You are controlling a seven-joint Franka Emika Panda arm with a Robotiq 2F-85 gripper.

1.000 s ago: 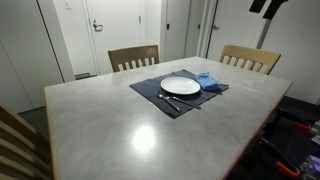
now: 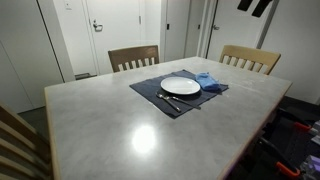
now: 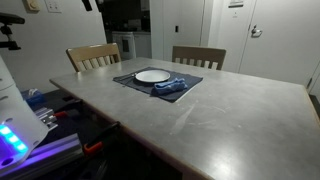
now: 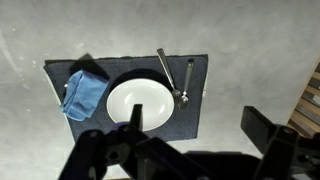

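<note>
A white plate (image 4: 139,104) lies on a dark grey placemat (image 4: 120,71). To its left in the wrist view is a crumpled blue cloth (image 4: 84,95), partly over the mat's edge. A fork and a spoon (image 4: 185,80) lie side by side right of the plate, on the mat. High above the table hangs my gripper (image 2: 261,14), cut off by the top edge of exterior view 1. Its dark fingers (image 4: 262,130) are spread wide at the bottom of the wrist view, with nothing between them. They are well clear of everything on the table.
Most of the pale table (image 2: 110,125) is bare, with a broad free stretch on the left in exterior view 1. Wooden chairs (image 2: 134,58) stand around its edges. Another chair back (image 4: 308,105) shows at the right in the wrist view.
My gripper sits slightly higher in exterior view 1 than before. The plate, cloth, cutlery and mat have not moved.
</note>
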